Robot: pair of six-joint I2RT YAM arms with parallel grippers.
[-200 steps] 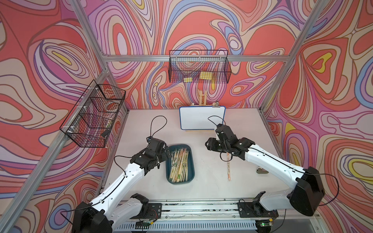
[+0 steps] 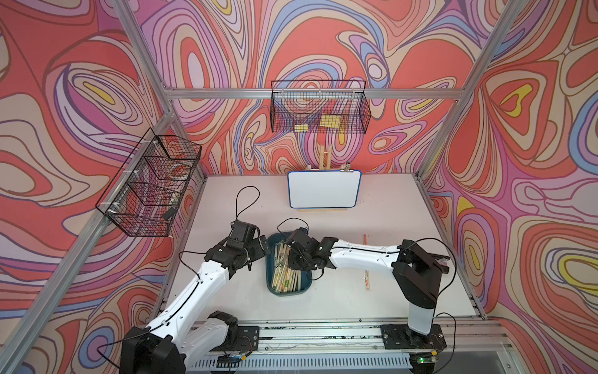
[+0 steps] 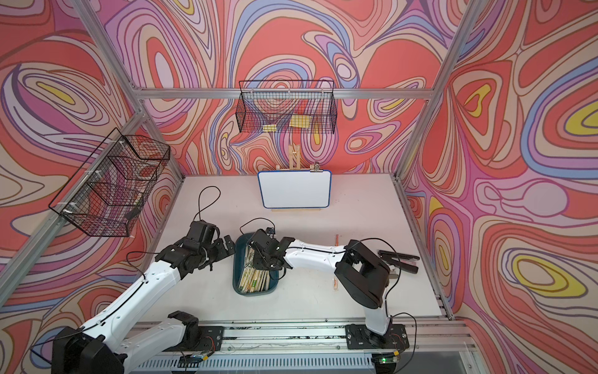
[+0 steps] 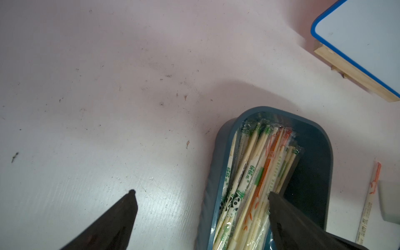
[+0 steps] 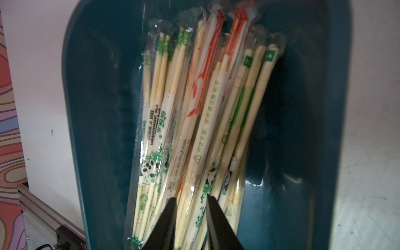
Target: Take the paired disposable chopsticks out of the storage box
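Note:
The dark teal storage box [image 2: 269, 268] stands on the table, full of wrapped chopsticks [image 5: 204, 137] lying lengthwise, some with green ends, some with red. In the right wrist view my right gripper is over the box, fingers part open, a narrow gap between the fingertips and chopsticks beneath them. Whether it touches them I cannot tell. Left of the box, my left gripper is open with nothing held; its right finger [image 4: 287, 216] overlaps the box in the left wrist view. One wrapped pair of chopsticks [image 4: 367, 204] lies alone to the right of the box.
A whiteboard [image 2: 324, 189] with a blue edge stands behind the box. Black tools [image 3: 398, 261] lie at the table's right side. Wire baskets [image 2: 320, 112] hang at the back and left. The table left of the box is clear in the left wrist view.
My right arm has swung left from beside the lone pair to over the box, covering its upper right part. The left arm has shifted slightly left. The box stays put.

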